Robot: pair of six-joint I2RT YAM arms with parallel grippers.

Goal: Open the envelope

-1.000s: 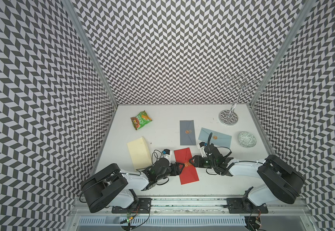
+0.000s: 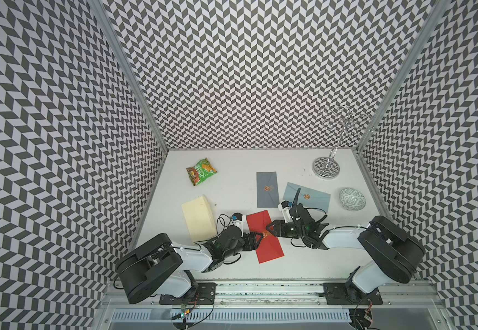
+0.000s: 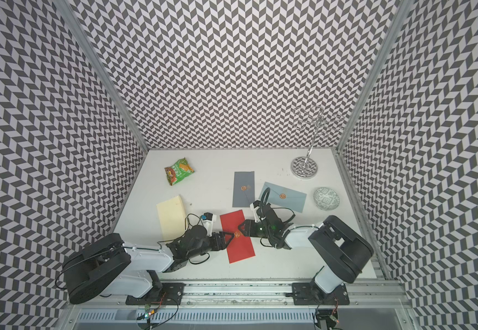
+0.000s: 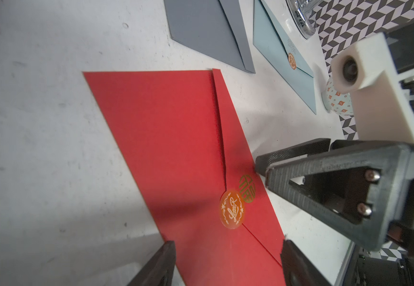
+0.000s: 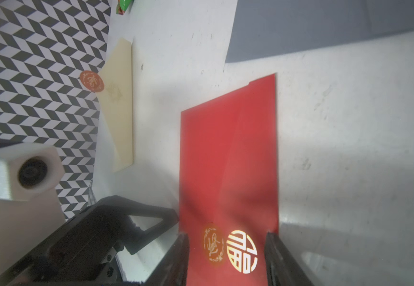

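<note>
A red envelope (image 2: 272, 250) lies at the front middle of the table, its flap closed under a round orange seal (image 4: 232, 209) with a gold emblem beside it. From the left, my left gripper (image 2: 261, 237) reaches over the envelope's left part, fingers (image 4: 157, 267) apart. My right gripper stands at the envelope's right edge, its fingers (image 5: 174, 259) spread, with the seal and emblem seen between them. Whether any fingertip touches the paper cannot be told.
A grey-blue envelope (image 2: 267, 198) and a light blue one (image 2: 318, 199) lie just behind. A cream envelope (image 2: 197, 217) is at the left, with a green snack bag (image 2: 201, 171) farther back. At the right stand a patterned round object (image 2: 352, 199) and a metal stand (image 2: 326, 168).
My right gripper has shifted slightly left, farther over the red envelope's right edge. The envelope has slid very slightly left. My left arm looks unmoved.
</note>
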